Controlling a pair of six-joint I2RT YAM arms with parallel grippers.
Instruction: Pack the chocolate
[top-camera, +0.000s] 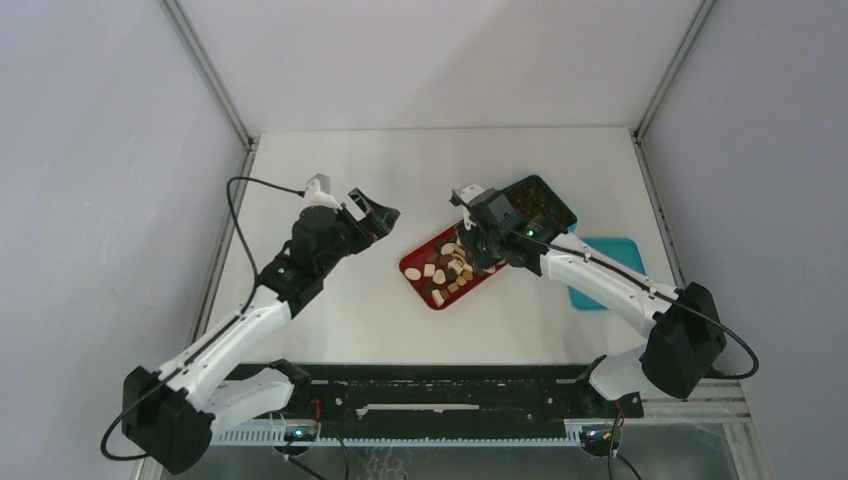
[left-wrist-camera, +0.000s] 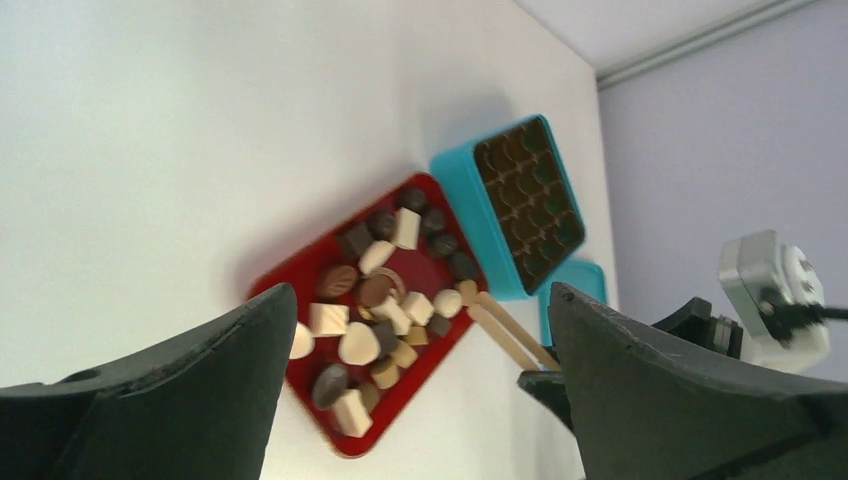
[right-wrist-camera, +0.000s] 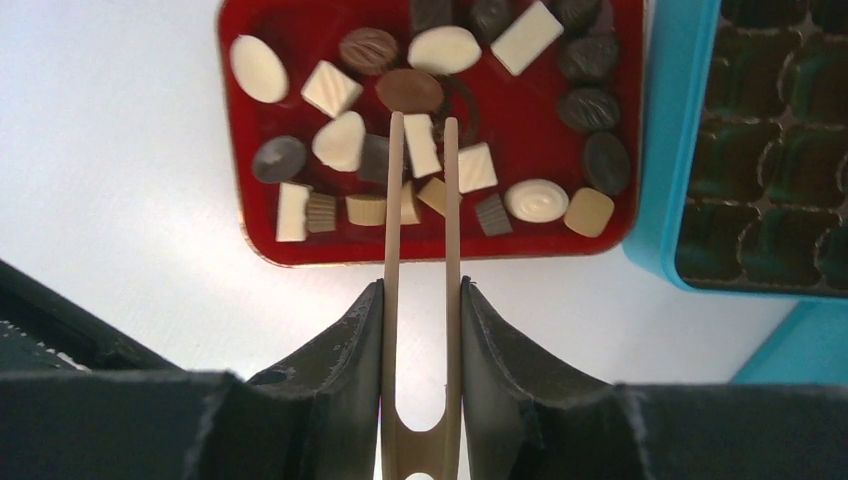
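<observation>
A red tray (top-camera: 421, 288) (left-wrist-camera: 428, 400) holds assorted dark, brown and white chocolates. Beside it is a teal box with a dark compartmented insert (top-camera: 538, 195) (right-wrist-camera: 745, 150), its visible compartments empty. My left gripper (top-camera: 375, 215) hangs open left of the tray, with nothing between its black fingers. My right gripper is over the tray, holding long wooden tongs, seen in both wrist views, with its black fingers closed round their arms. The tong tips point at the middle of the chocolates; whether they grip a piece is not clear.
A teal lid (top-camera: 615, 250) lies at the right, partly under the right arm. The white table (top-camera: 330, 160) is bare at the back and left. Walls stand at both sides and behind.
</observation>
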